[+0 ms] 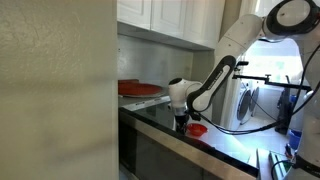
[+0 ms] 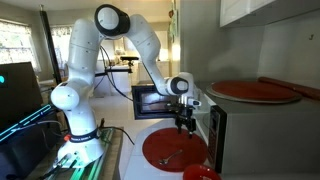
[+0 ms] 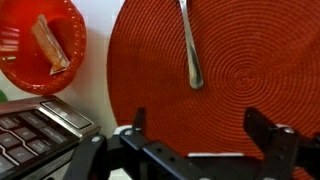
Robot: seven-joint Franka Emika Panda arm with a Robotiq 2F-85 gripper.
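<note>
Pointing down over a round red woven mat (image 3: 225,100), my gripper is open, its two dark fingers well apart. Nothing sits between them. A metal utensil (image 3: 191,50), seemingly a spoon or knife handle, lies on the mat just beyond the fingertips in the wrist view. Exterior view 2 shows the utensil (image 2: 173,157) on the mat (image 2: 160,148), with the gripper (image 2: 187,126) above it. To the left in the wrist view is a red bowl (image 3: 38,75) with an orange-brown item (image 3: 48,44) inside.
A panel with square buttons (image 3: 25,135) borders the mat at lower left in the wrist view. In exterior view 2, a grey appliance (image 2: 222,140) stands right of the arm, a second round red mat (image 2: 255,91) on top. White counter shows left of the lower mat.
</note>
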